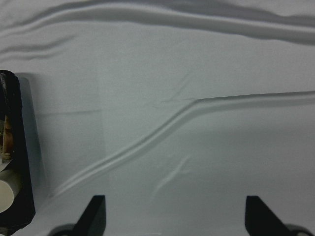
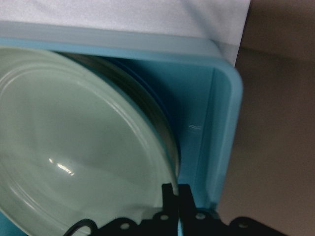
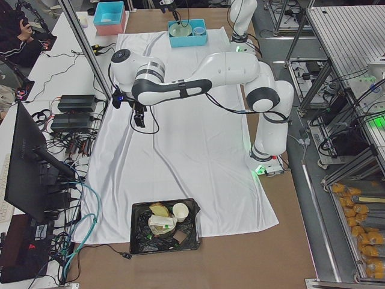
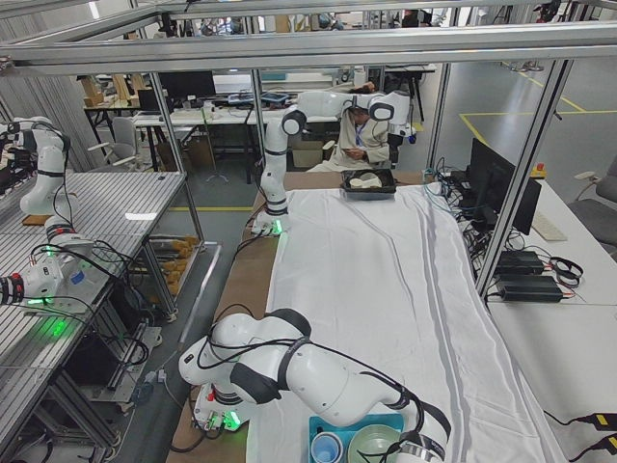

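A pale green plate [image 2: 74, 123] rests in the blue bin [image 2: 221, 113] on another round dish, also visible in the camera left view [image 3: 180, 30]. My right gripper is shut on its rim, at the bin's inner right side. My left gripper is open over the white cloth [image 1: 187, 137], with nothing between its fingers. Beside it in that wrist view lies a black tray [image 1: 22, 187], which holds a white cup [image 3: 180, 211], food-like items and scraps.
A blue cup [image 4: 326, 449] sits in the bin. Most of the cloth between bin and tray is clear. A monitor [image 3: 27, 168], cables and a metal post line one side; arm bases stand on the other.
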